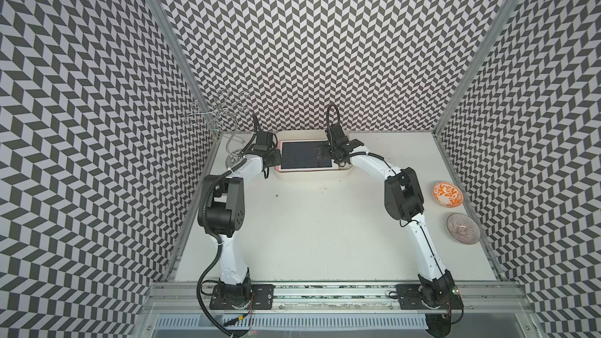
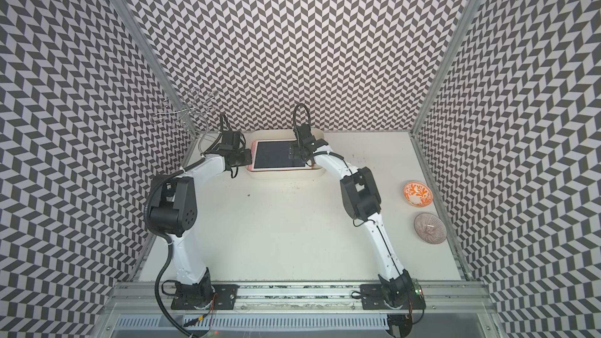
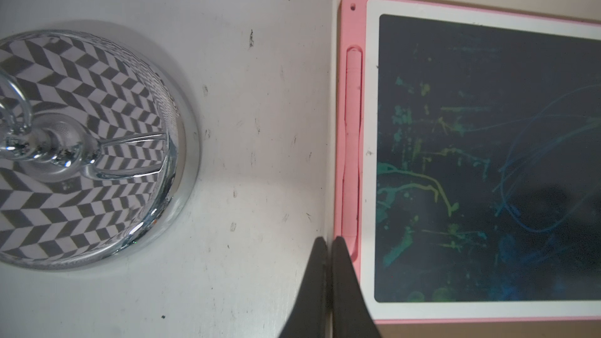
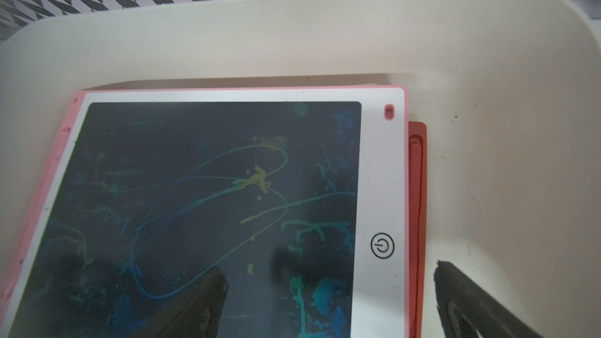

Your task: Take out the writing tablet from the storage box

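Observation:
The writing tablet (image 4: 380,169), pink-edged with a dark screen and white border, lies flat in the cream storage box (image 4: 513,150). A red-edged board (image 4: 417,212) peeks out beneath its right side. My left gripper is at the box's left edge, shut, with the thin rim (image 3: 334,119) running between its fingers; the tablet's pen side is just to the right of it. Over the tablet's right end, my right gripper stands open, one finger (image 4: 209,303) above the screen and the other right of the tablet, nothing held.
A shiny round metal stand (image 3: 178,150) with wire branches stands close left of the box. An orange-patterned bowl (image 1: 448,194) and a purple-grey bowl (image 1: 463,228) sit at the table's right side. The table in front of the box is clear.

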